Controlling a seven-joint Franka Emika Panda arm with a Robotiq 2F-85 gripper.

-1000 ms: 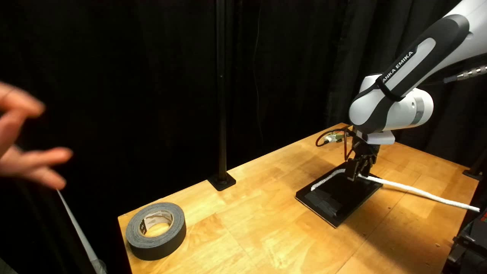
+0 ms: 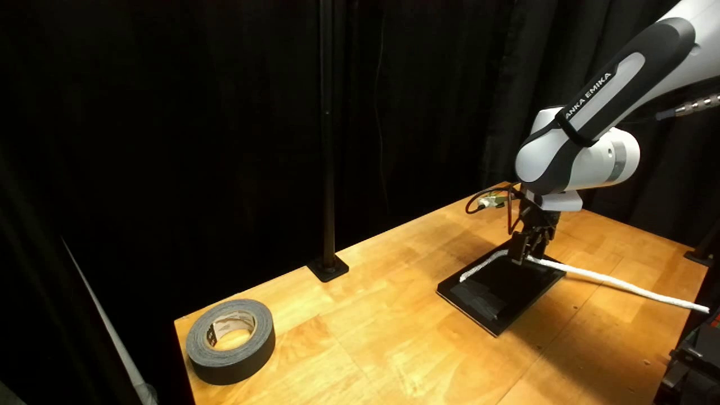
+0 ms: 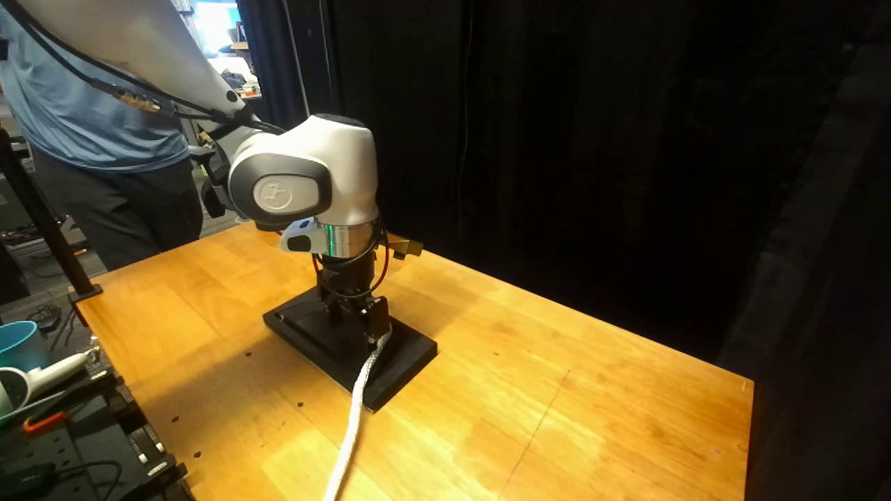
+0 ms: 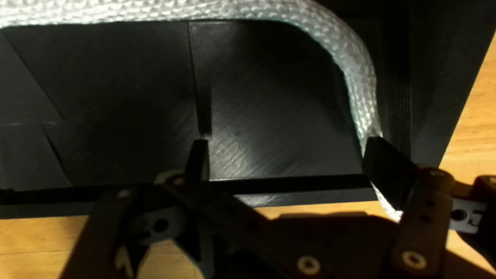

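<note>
A white braided rope (image 2: 621, 283) runs from the right part of the table onto a black board (image 2: 486, 310) and bends along the board's edge. Low over that board, my gripper points down with its fingers wide apart. In the wrist view the rope (image 4: 360, 69) curves at the top right and passes behind the right finger (image 4: 390, 172); whether they touch I cannot tell. Bare black surface shows between the fingertips. From the second exterior view, the rope (image 3: 355, 409) leaves the gripper's near finger toward the front of the table.
A roll of dark tape (image 2: 233, 347) lies at the table's left corner. A black post base (image 2: 328, 268) stands on the back edge. The wooden table (image 3: 585, 417) is largely clear. A person (image 3: 100, 142) stands behind the arm.
My gripper has shifted very slightly to the left in the first exterior view. The rope and board look unmoved.
</note>
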